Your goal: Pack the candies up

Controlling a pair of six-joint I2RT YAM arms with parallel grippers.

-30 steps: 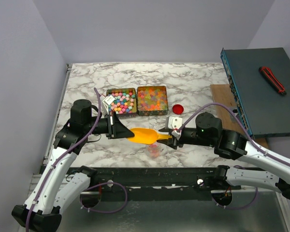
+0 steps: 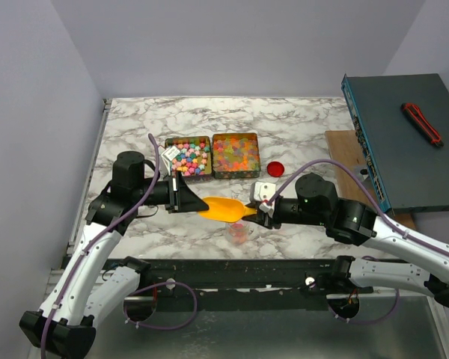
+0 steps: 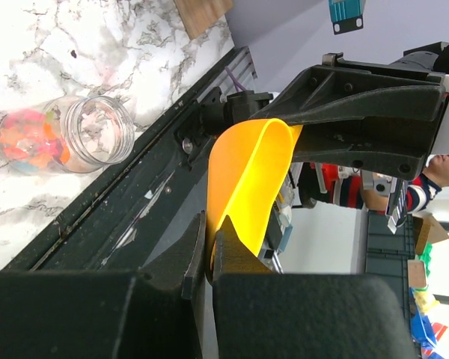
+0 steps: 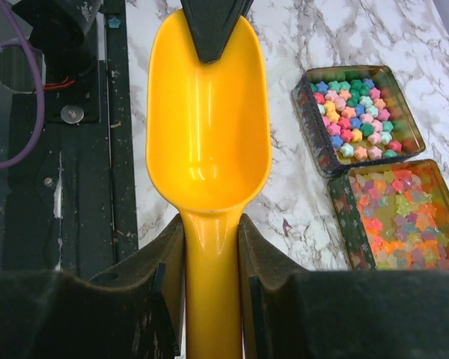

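Observation:
A yellow scoop (image 2: 223, 209) hangs between both arms above the marble table, its bowl empty. My left gripper is shut on the bowl's rim end. The handle sits between the fingers of my right gripper, which is shut on it. Below the scoop, a clear open jar (image 3: 97, 134) stands upright near the table's front edge, with pink and orange candies inside. A tin of opaque coloured star candies (image 4: 359, 112) stands beside a tin of translucent candies (image 4: 400, 217), both well filled.
A red lid (image 2: 275, 169) lies right of the tins. At the right, a wooden board (image 2: 344, 149) lies partly under a dark box (image 2: 404, 164) with a red cutter (image 2: 422, 125) on top. Bare marble lies behind the tins.
My right gripper has shifted slightly left along the scoop's handle, toward the bowl. The left arm and the scoop have hardly moved.

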